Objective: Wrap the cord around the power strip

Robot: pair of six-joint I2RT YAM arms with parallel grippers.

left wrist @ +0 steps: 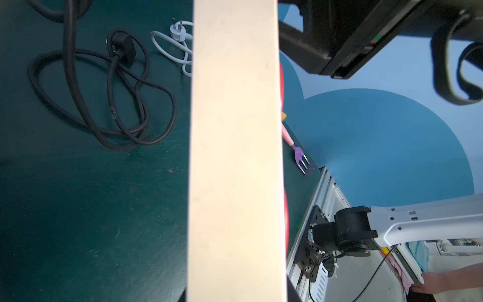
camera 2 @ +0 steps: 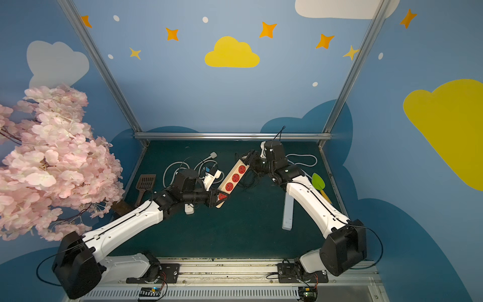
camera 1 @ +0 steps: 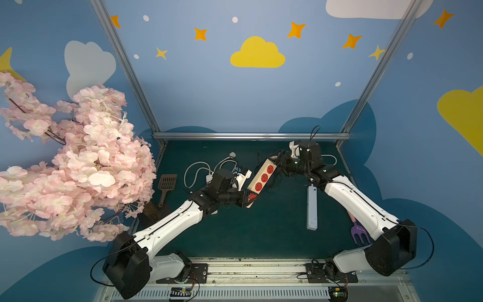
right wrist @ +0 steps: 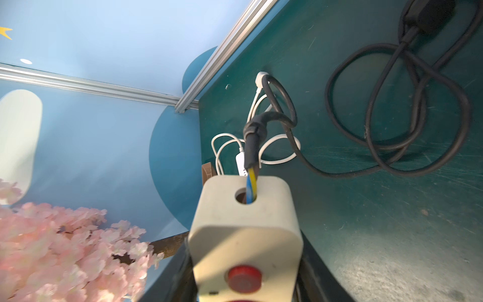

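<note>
The cream power strip (camera 1: 262, 180) with red sockets hangs tilted above the table between both arms. My left gripper (camera 1: 249, 197) is shut on its lower near end. At the upper far end is my right gripper (camera 1: 278, 158); in the right wrist view its dark fingers (right wrist: 182, 274) flank the strip's sides, and whether they press on it cannot be told. The black cord (right wrist: 288, 131) leaves a hole in that end, with blue and yellow wires showing. From there it drops to the table in loose loops, its black plug (left wrist: 122, 46) lying among them. No cord is around the strip's visible length.
White cords (camera 1: 197, 167) lie at the back left, beside a brown slotted spatula (camera 1: 167, 184). A long white bar (camera 1: 312, 207) lies under the right arm, with a purple fork (camera 1: 359, 232) beyond. The front middle of the table is clear.
</note>
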